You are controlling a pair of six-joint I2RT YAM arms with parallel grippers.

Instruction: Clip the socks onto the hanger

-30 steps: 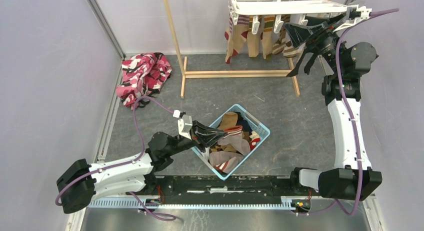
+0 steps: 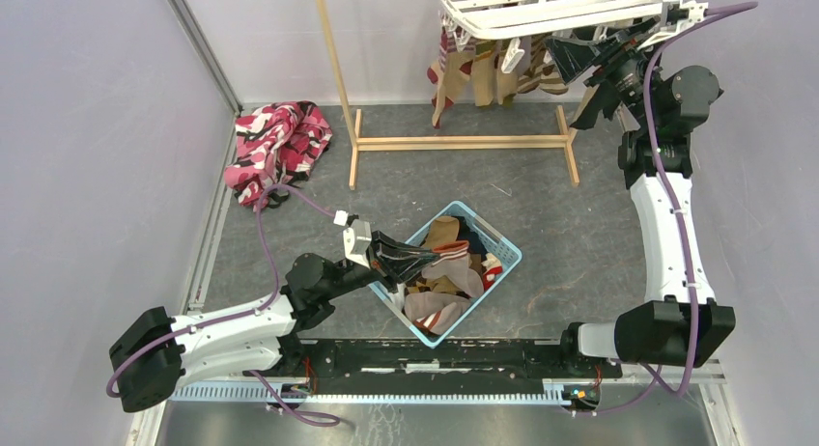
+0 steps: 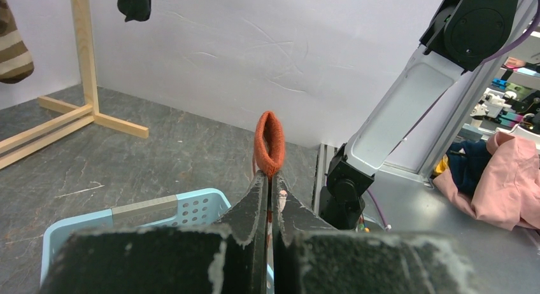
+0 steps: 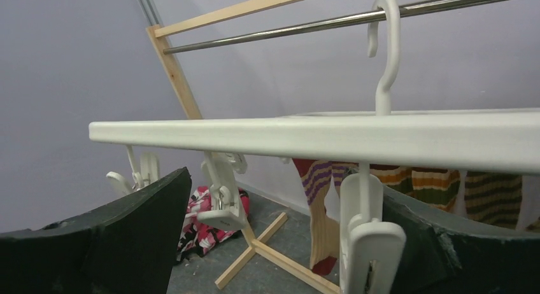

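Observation:
The white hanger (image 2: 565, 17) hangs from the rack at the back, with several socks (image 2: 502, 69) dangling beneath it. My right gripper stands open under its near bar (image 4: 255, 133). One white clip (image 4: 371, 237) hangs between the spread fingers, close to the right one; whether they touch I cannot tell. Another clip (image 4: 224, 195) hangs farther left. Over the blue basket (image 2: 510, 255), my left gripper is shut on a sock, whose folded orange-red edge (image 3: 270, 141) pokes up from the fingertips.
More socks (image 2: 435, 306) fill the basket. The wooden rack's foot (image 2: 464, 143) crosses the floor behind it. A pink and black patterned cloth (image 2: 278, 149) lies at the back left. Bare floor (image 2: 386, 200) separates basket and rack.
The hanger has tilted and turned, its left end coming nearer, and the hanging socks have swung. My right gripper has shifted slightly leftward and toward the back. The left arm looks still.

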